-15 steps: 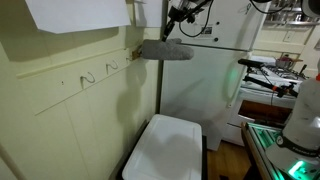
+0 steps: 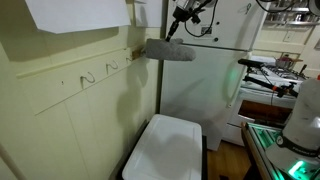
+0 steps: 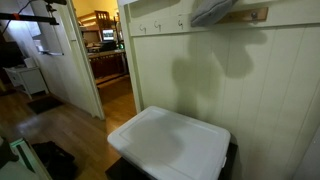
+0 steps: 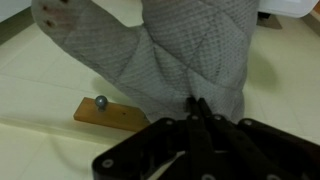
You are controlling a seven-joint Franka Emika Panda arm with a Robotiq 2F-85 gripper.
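My gripper is shut on a grey quilted cloth, apparently an oven mitt (image 4: 190, 50), which fills much of the wrist view. The black fingertips meet at its lower edge. In exterior view 1 the mitt (image 2: 170, 50) is held out in the air near the wall, below the gripper (image 2: 171, 36). Exterior view 2 shows only part of the mitt (image 3: 210, 12) at the top edge, in front of the hook rail. Beside the mitt in the wrist view is a wooden wall plate (image 4: 118, 117) with a round metal knob (image 4: 101, 102).
Several hooks run along the wall rail (image 3: 160, 28). Below stands a box with a white lid (image 2: 165, 150), its top bare. A white refrigerator (image 2: 205, 80) is behind, and a stove (image 2: 270, 90) is to the right.
Held by my gripper, the mitt has shifted very slightly to the right in exterior view 1. Nothing else has visibly moved.
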